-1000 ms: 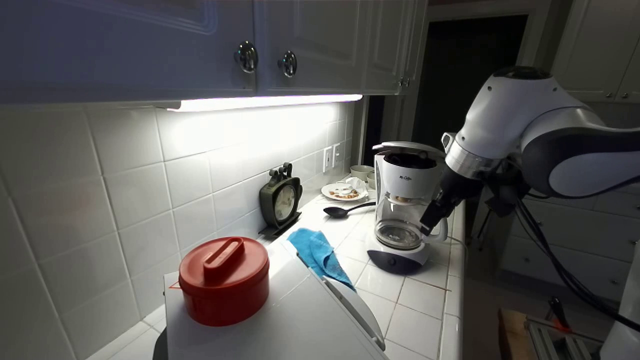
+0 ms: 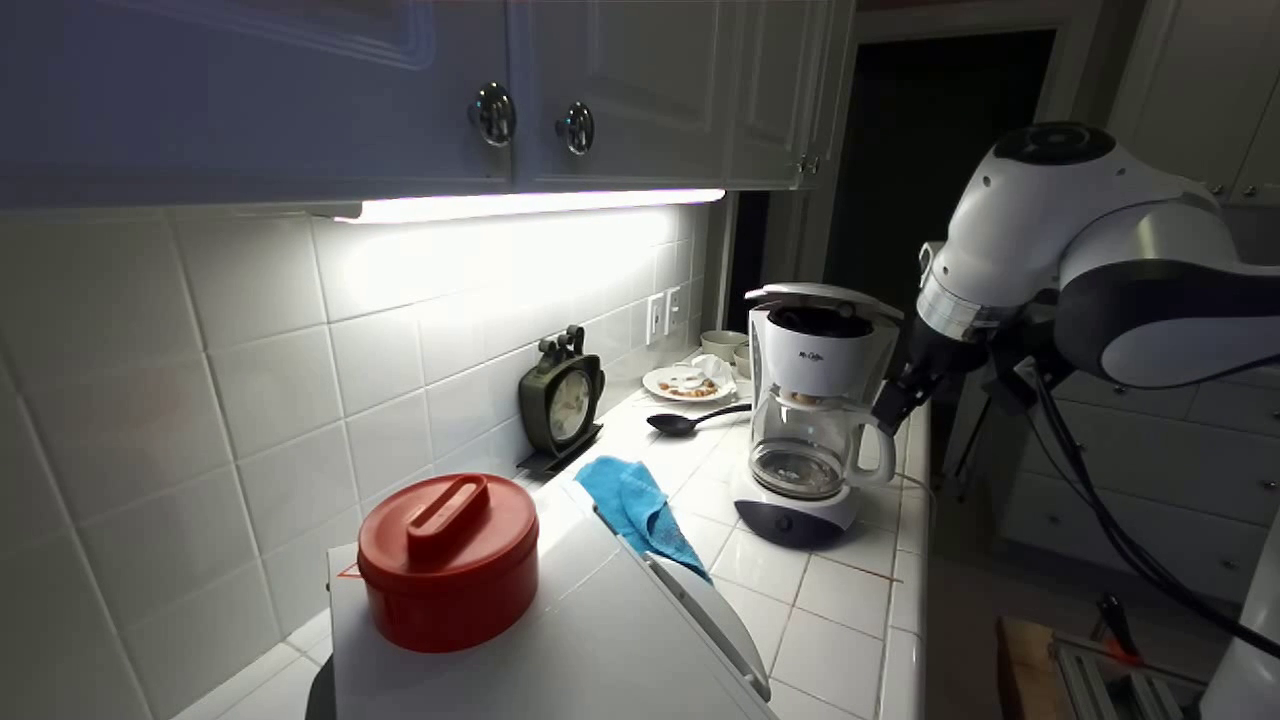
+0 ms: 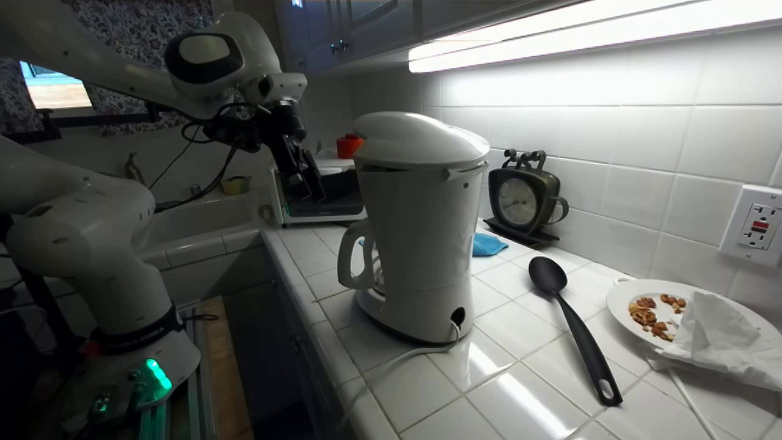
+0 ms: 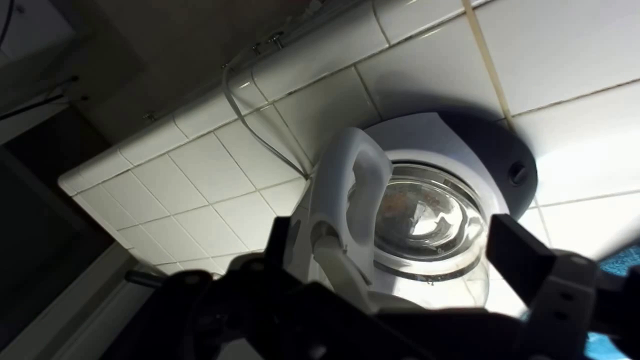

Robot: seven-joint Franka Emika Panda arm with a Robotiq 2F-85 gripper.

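Note:
A white coffee maker (image 2: 822,366) stands on the tiled counter, its top lid (image 3: 421,138) raised a little over the basket. The glass carafe (image 2: 795,450) sits on its base, and its white handle (image 3: 356,253) points to the counter's front edge. My gripper (image 2: 891,410) hangs close to that handle. From the wrist, the open fingers (image 4: 519,255) stand wide apart, with the carafe and handle (image 4: 354,180) seen beyond the gap between them. Nothing is gripped. Whether a finger touches the handle is unclear.
A blue cloth (image 2: 642,510), black spoon (image 3: 579,337), plate of nuts (image 3: 623,289) and old-style clock (image 2: 564,402) lie around the coffee maker. A red lidded pot (image 2: 450,564) tops a white appliance (image 2: 576,624). Bare tiles lie before the coffee maker's base.
In exterior view 1, my gripper has risen and shifted right, away from the carafe's front, uncovering more of the handle. The coffee maker and other objects stay in place.

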